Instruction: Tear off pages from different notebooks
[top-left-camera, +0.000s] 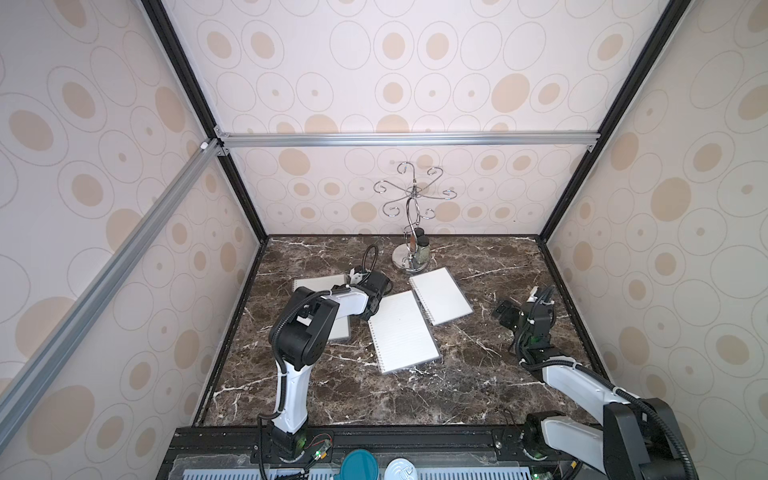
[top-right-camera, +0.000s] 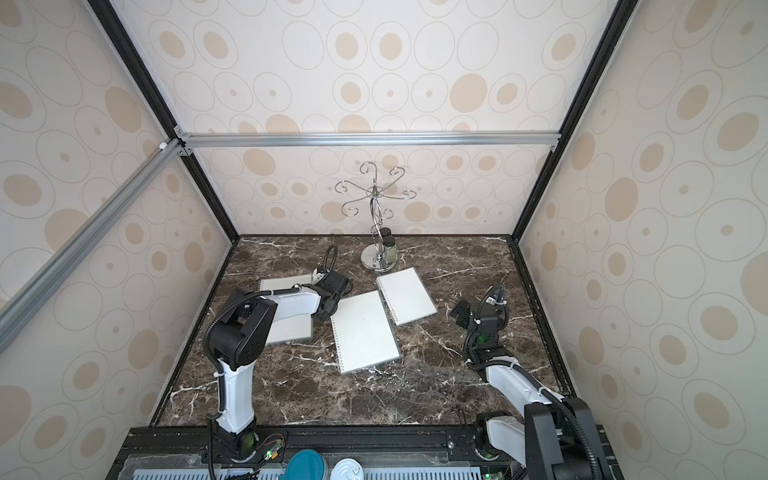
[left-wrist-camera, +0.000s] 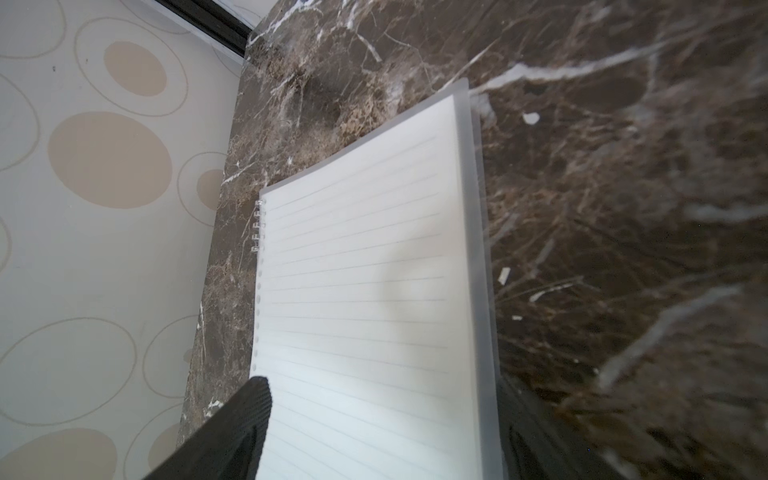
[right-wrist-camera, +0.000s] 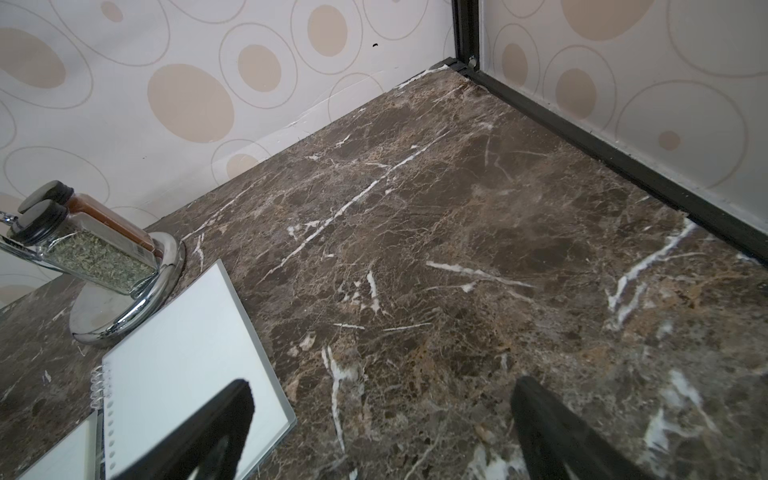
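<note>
A lined spiral notebook (left-wrist-camera: 360, 272) at the left lies partly under my left arm; its rings are on the left edge. Over its near part, my left gripper stands open, fingers apart, with the page below and nothing held. At mid-table lies a lined notebook (top-left-camera: 401, 334), rings on its left. Behind it to the right is a smaller notebook (top-left-camera: 441, 296) with a blank white page, also seen as the blank notebook (right-wrist-camera: 196, 360) in the right wrist view. My right gripper is open above bare table, right of the notebooks.
A chrome stand (top-left-camera: 412, 209) with two spice jars (right-wrist-camera: 96, 248) stands at the back, close behind the blank notebook. Small white scraps (left-wrist-camera: 504, 276) lie right of the left notebook. Table at the right and front is clear. Walls enclose the sides and back.
</note>
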